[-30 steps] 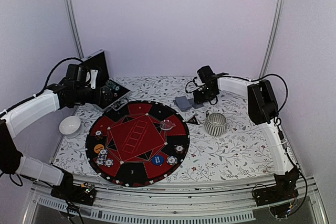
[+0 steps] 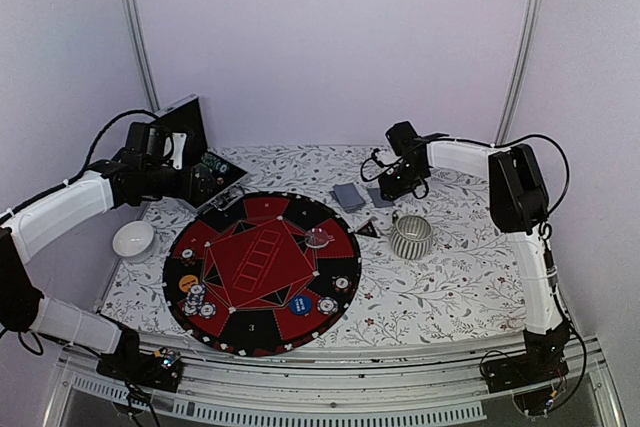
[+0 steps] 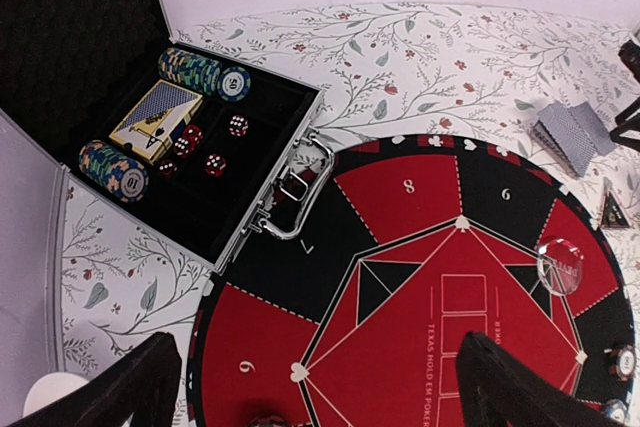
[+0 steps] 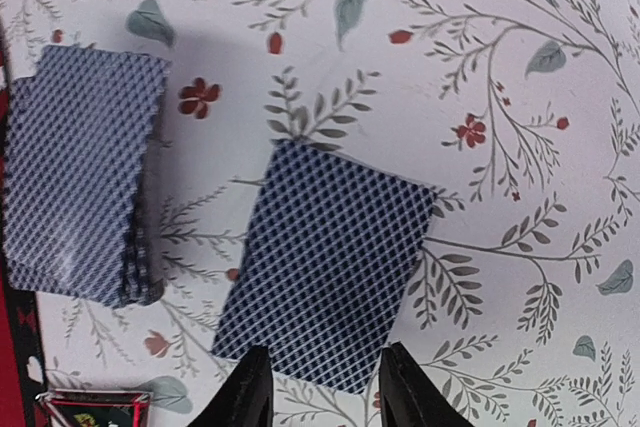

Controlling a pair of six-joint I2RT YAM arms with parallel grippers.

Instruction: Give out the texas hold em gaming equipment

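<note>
A blue-grey patterned card or thin stack [image 4: 330,262] lies flat on the floral cloth in the right wrist view. To its left, apart from it, sits a thicker card stack [image 4: 82,172]. My right gripper is partly open at the near edge of the flat card, its fingers spread, nothing visibly gripped. In the left wrist view my left gripper is wide open and empty. Beyond it stands the open black case [image 3: 190,222] with chip rolls [image 3: 113,171], a yellow card box [image 3: 156,121] and several red dice [image 3: 238,125].
The round red-and-black poker mat [image 2: 265,292] fills the table's left middle, with chips [image 2: 195,297] and a clear disc [image 2: 317,238] on it. A striped container [image 2: 411,239] and small dark triangle [image 2: 368,229] stand to its right. A white bowl [image 2: 134,239] is at left.
My right gripper has shifted slightly to the right in the top view. More of the flat card beside the stack now shows. The left arm stays still.
</note>
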